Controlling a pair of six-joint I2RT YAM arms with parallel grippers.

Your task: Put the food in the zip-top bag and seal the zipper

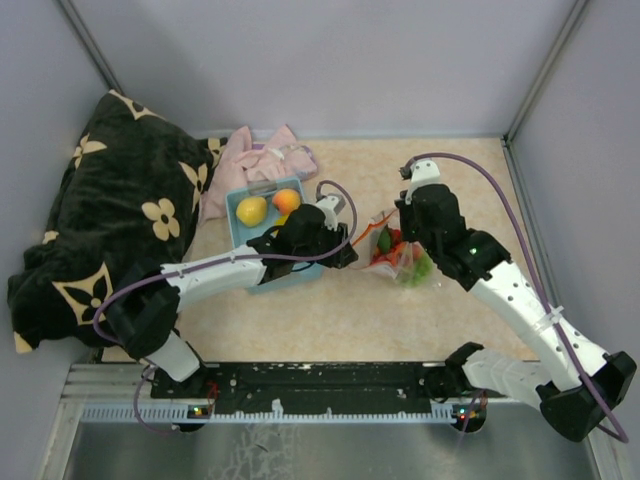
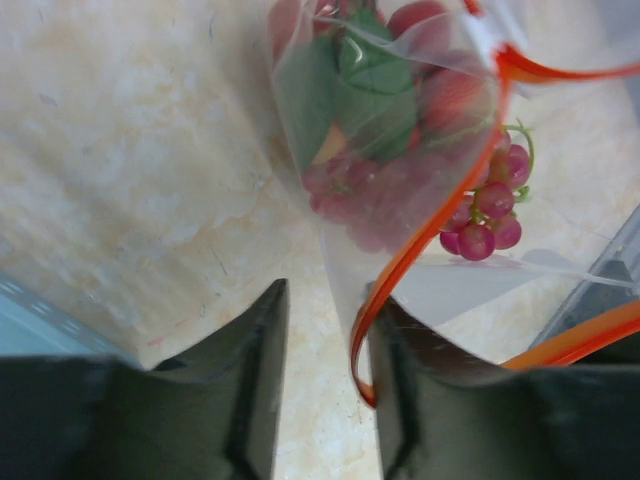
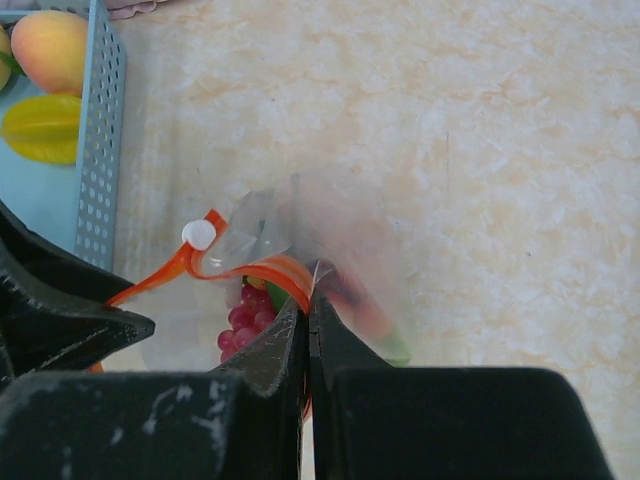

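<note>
The clear zip bag (image 1: 385, 255) with orange zipper holds grapes (image 2: 480, 215), green leafy pieces (image 2: 375, 100) and red items. My right gripper is shut on the bag's zipper rim, which runs down between its fingers. My left gripper is part open at the bag's near-left end, the orange zipper (image 2: 400, 260) running by its right finger; whether it touches is unclear. The blue basket (image 1: 235, 210) holds a yellow fruit (image 1: 252, 210), a peach (image 3: 50, 50) and a starfruit (image 3: 40, 125).
Pink cloth (image 1: 240, 160) lies behind the basket, a dark patterned blanket (image 1: 110, 220) on the left. Bare table (image 3: 500, 180) is free right of and behind the bag, and in front of the basket.
</note>
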